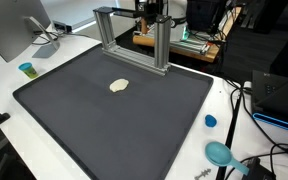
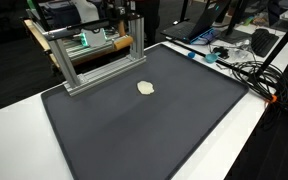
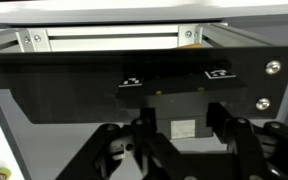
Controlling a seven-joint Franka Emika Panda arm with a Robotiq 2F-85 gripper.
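In the wrist view my gripper reaches in from the bottom, its two dark fingers (image 3: pixel 146 122) standing apart. Just beyond the fingertips is a black block like a handle (image 3: pixel 174 95), set on a wide black panel (image 3: pixel 54 85). Whether the fingers touch this block cannot be made out. A metal frame (image 1: pixel 134 53) stands at the back of the dark mat (image 1: pixel 104 115), and its open side also shows in exterior view 2 (image 2: pixel 104 72). On the mat lies a flat cream-coloured piece (image 2: pixel 145 88), away from the frame. Neither exterior view shows my fingers clearly.
A green and blue cup (image 1: pixel 27 70) stands left of the mat. To the right are a small blue item (image 1: pixel 210 121) and a teal round item (image 1: pixel 222 155). Cables lie on the table's right side. Most of the mat is bare.
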